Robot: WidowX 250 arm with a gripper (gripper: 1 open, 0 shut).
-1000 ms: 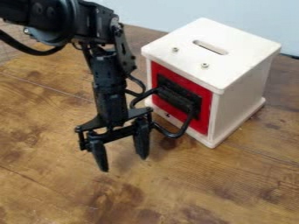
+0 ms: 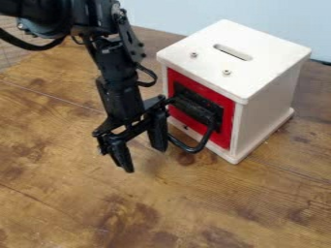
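Observation:
A white wooden box [image 2: 262, 95] with a slot in its top and a red front panel [image 2: 226, 132] stands at the upper right. A black fitting [image 2: 195, 102] with a dark loop is on the red panel. My black gripper [image 2: 139, 145] hangs open just left of the box's front, pointing down over the wooden table, with nothing visible between its fingers.
The wooden table [image 2: 181, 213] is bare in the foreground and at the left. A pale wall stands behind the box. Black cables run along my arm.
My gripper has turned, so one finger now sits higher and closer to the box's front and the other lower left. The box has not moved.

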